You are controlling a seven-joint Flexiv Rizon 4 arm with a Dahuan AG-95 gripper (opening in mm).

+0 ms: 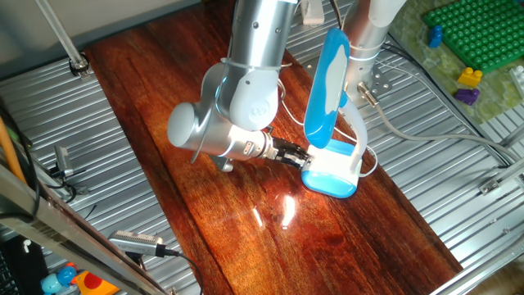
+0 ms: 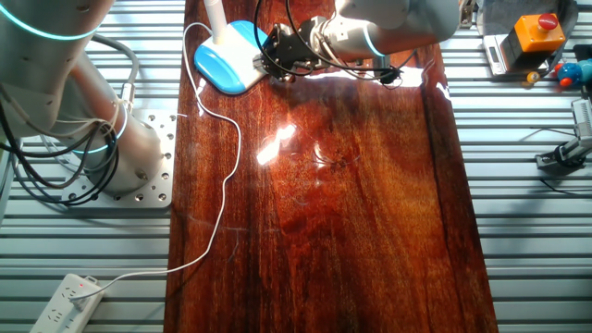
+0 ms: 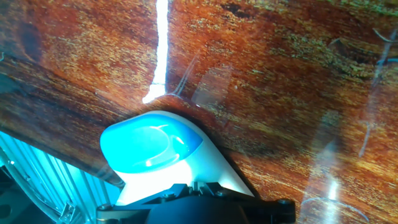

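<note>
A desk lamp with a blue and white head (image 1: 326,90) stands upright on the wooden table, its base (image 1: 330,182) white with a blue part. My gripper (image 1: 306,161) is low at the side of that base, its fingertips at the white part. Seen from exterior view 2, the black gripper (image 2: 263,63) meets the right edge of the lamp base (image 2: 224,72). At the bottom of the wrist view the gripper looks shut, its tips together in front of the base (image 3: 149,143), with nothing visible between them. Whether the tips press on the base cannot be made out.
A white cord (image 2: 225,190) runs from the lamp across the wooden table (image 2: 333,250) to a power strip (image 2: 65,305). Most of the tabletop is clear. An emergency stop box (image 2: 535,42), a green brick plate (image 1: 479,33) and toy pieces lie off the table.
</note>
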